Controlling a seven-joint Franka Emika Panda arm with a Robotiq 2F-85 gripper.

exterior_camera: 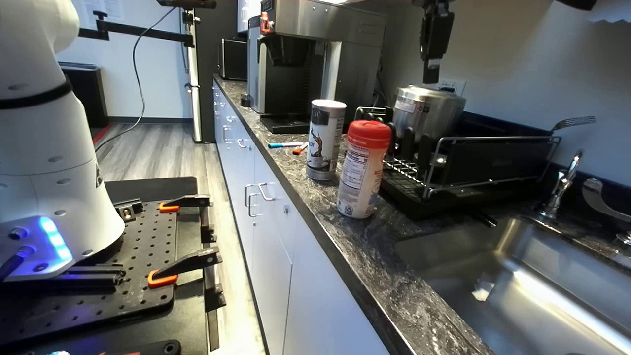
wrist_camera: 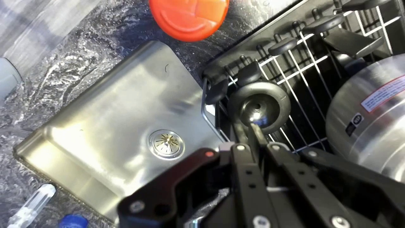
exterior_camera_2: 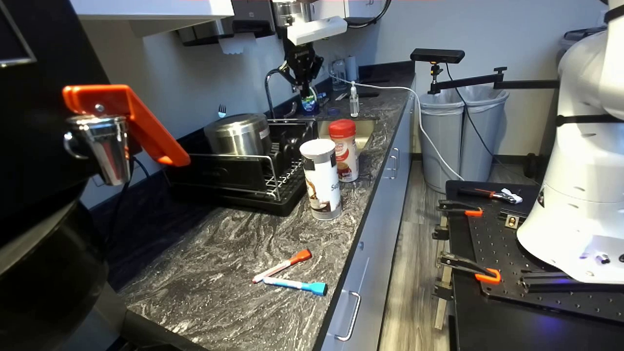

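Observation:
My gripper [exterior_camera: 432, 77] is raised above the dish rack, its narrow dark fingers close together. Below the fingertips there is only air in exterior view 1. In exterior view 2 the gripper [exterior_camera_2: 304, 93] points downward with no object visible in it. The wrist view puts the shut gripper over a dark round piece with a shiny hollow centre [wrist_camera: 259, 105], apparently lying lower in the rack. A steel pot [exterior_camera: 429, 111] sits in the dish rack [exterior_camera: 497, 139], and a fork [exterior_camera: 572, 122] sticks up from the rack's far end.
A red-lidded bottle [exterior_camera: 364, 168] and a white-topped canister [exterior_camera: 326, 139] stand along the counter edge. Two markers [exterior_camera_2: 294, 284] lie on open counter near the coffee machine [exterior_camera: 322, 29]. The steel sink [wrist_camera: 125, 125] is beside the rack, with a faucet [exterior_camera: 559, 186] behind it.

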